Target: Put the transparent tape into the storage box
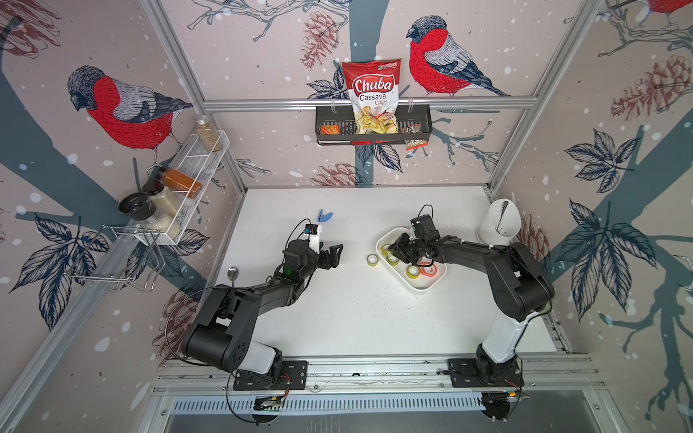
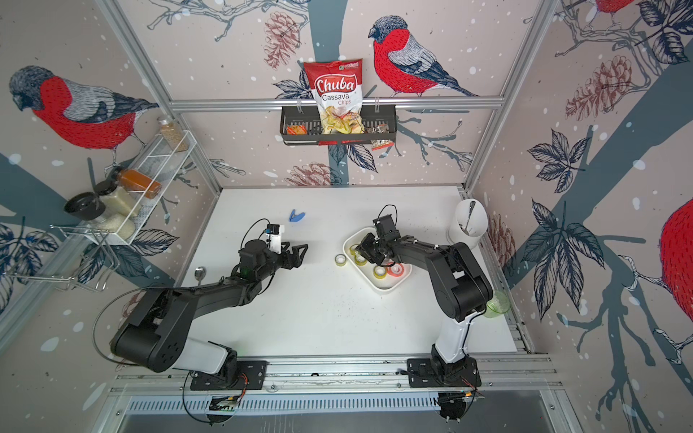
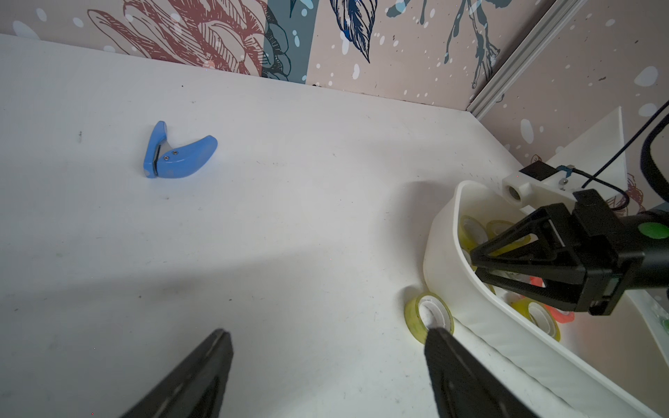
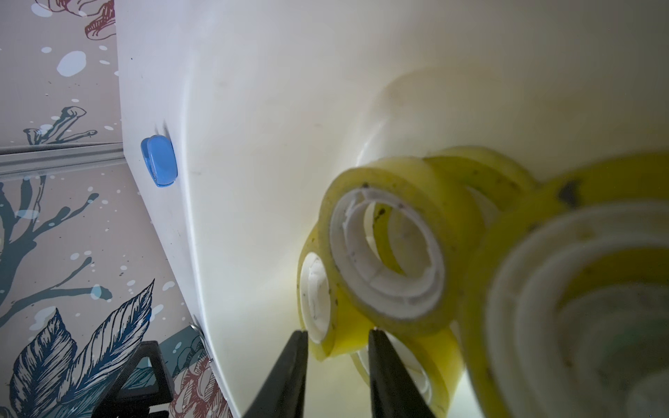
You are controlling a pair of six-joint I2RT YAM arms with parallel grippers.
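A white storage box stands on the right half of the table, holding several yellowish transparent tape rolls and a red-orange one. Outside it, close to its left wall in the left wrist view, one transparent tape roll stands on the table. My right gripper reaches inside the box; its fingers are part way apart, with tape rolls just beyond the tips and none visibly pinched. Left of the lone roll, my left gripper is open and empty above the table.
A blue stapler-like tool lies toward the back of the table. A white container stands at the back right, and a spoon lies at the left edge. The front middle of the table is bare.
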